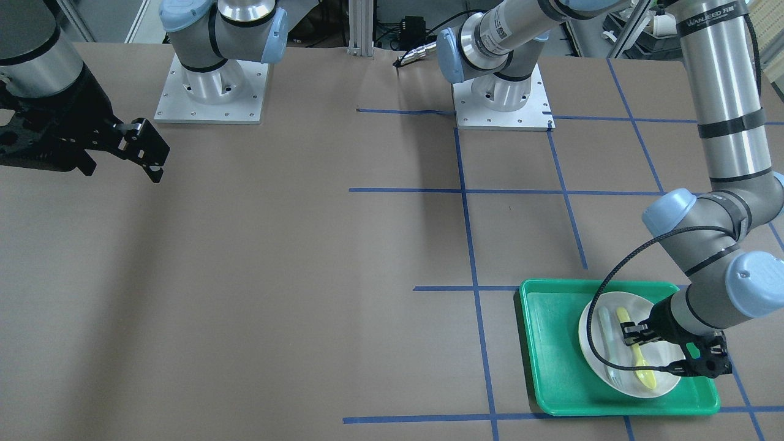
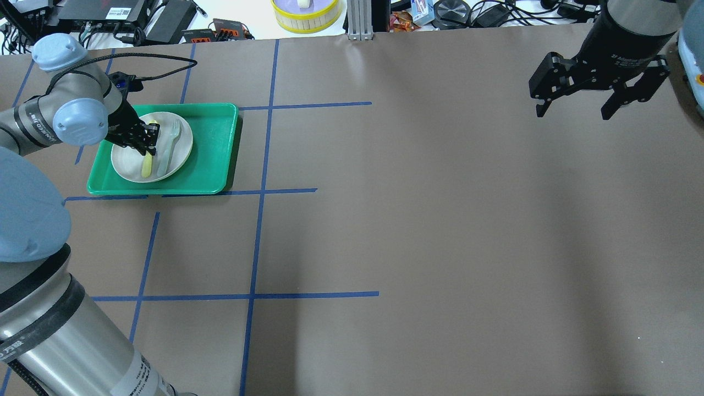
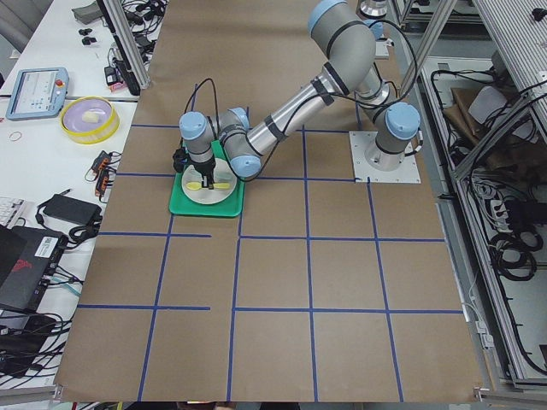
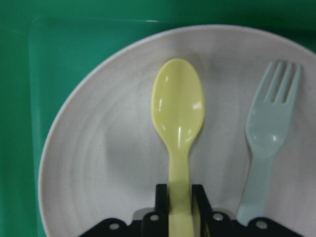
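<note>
A yellow plastic spoon point(image 4: 177, 103) lies bowl-up on a white plate point(image 4: 98, 163), beside a pale blue fork point(image 4: 269, 128). The plate sits in a green tray point(image 1: 544, 353) at the front right of the table. My gripper is down over the plate at the spoon's handle, its two black fingers on either side of it, close against it; whether they are shut tight on it I cannot tell for sure. In the top view the gripper point(image 2: 148, 142) covers part of the spoon.
Another arm's black gripper point(image 2: 597, 89) hangs at the opposite side of the table, away from the tray. Further arm bases point(image 1: 209, 103) stand at the back. The taped middle of the table is clear. A cable loops from my arm over the tray.
</note>
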